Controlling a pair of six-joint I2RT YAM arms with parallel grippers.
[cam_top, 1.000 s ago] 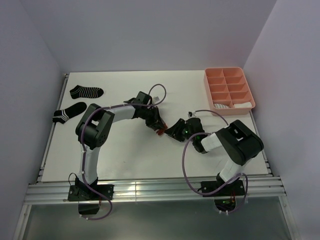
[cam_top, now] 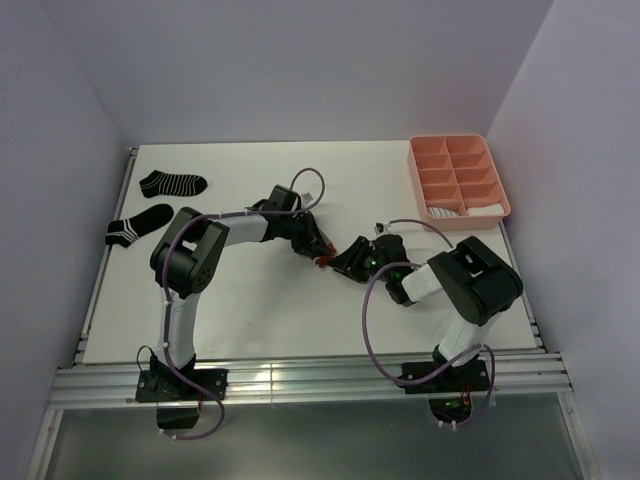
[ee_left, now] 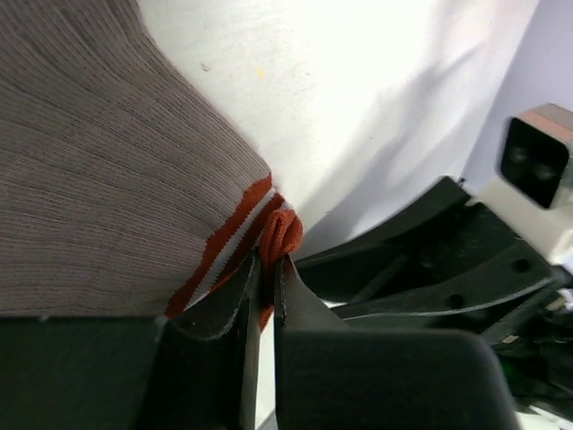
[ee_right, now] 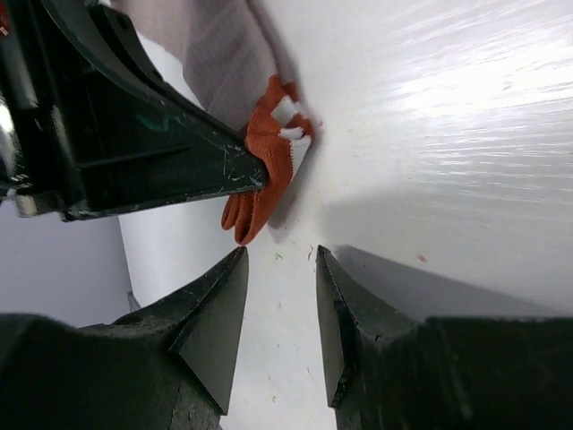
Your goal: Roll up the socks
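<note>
A grey sock (ee_left: 107, 170) with a rust-red and white striped cuff (ee_left: 235, 237) lies on the white table. My left gripper is shut on the red edge of this cuff, which bunches up between its fingertips. In the right wrist view, the folded red cuff (ee_right: 273, 148) sticks out past the left gripper's black finger (ee_right: 179, 152). My right gripper stands partly open just short of the cuff, with only bare table between its fingers. From above, both arms meet mid-table and hide most of the sock.
Two black socks with white stripes, one flat sock (cam_top: 173, 184) and another sock (cam_top: 140, 225), lie at the left. An orange divided box (cam_top: 415, 165) stands at the back right, with rolled socks (cam_top: 484, 210) in its near compartments. The table's front is clear.
The right gripper shifted slightly toward the left one and the cuff. The left arm has barely moved.
</note>
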